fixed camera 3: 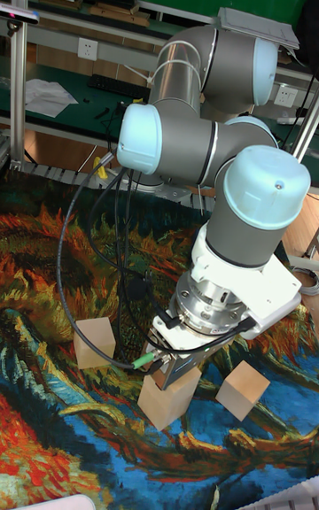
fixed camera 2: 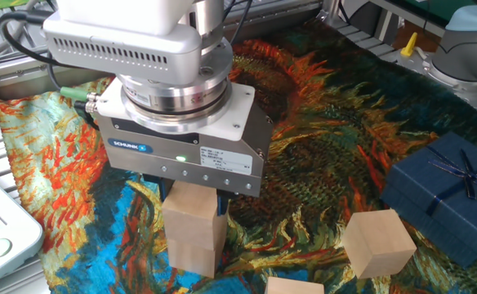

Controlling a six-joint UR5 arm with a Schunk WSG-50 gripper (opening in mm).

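Two light wooden blocks stand one above the other under my gripper. The upper block is between the dark fingers, which sit close against its sides, and my gripper appears shut on it. Directly beneath is the lower block, its faces roughly in line with the upper one; whether the two touch is hard to tell. In the other view the stack shows below the gripper body, which hides the fingers there.
One loose wooden block lies to the right, and another block is cut off at the bottom edge. A dark blue gift box with a ribbon stands at far right. A white device occupies the left edge. Patterned cloth covers the table.
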